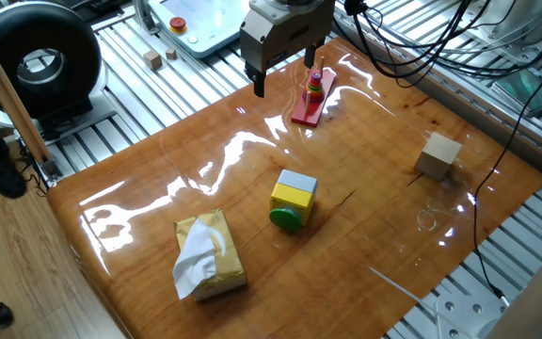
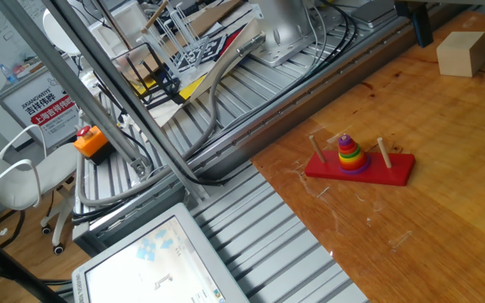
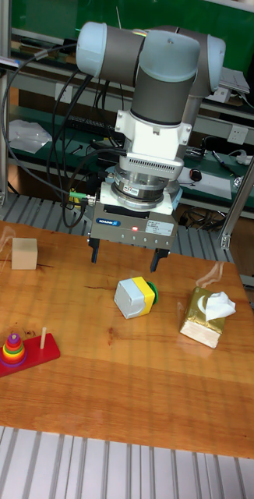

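Note:
High above the table my gripper stands open, its two dark fingers wide apart and nothing between them. In exterior view 1 the gripper appears near the table's far edge. A red board carries a stack of coloured rings on its middle peg, with a bare wooden peg on either side. Near the table's middle lies a grey and yellow block with a green round end. A gold tissue pack has a white tissue sticking out. Apart from these sits a plain wooden cube.
Wide stretches of the glossy wooden table are bare between the objects. Black cables hang beside the arm. A thin pale strip shows near the table edge in exterior view 1.

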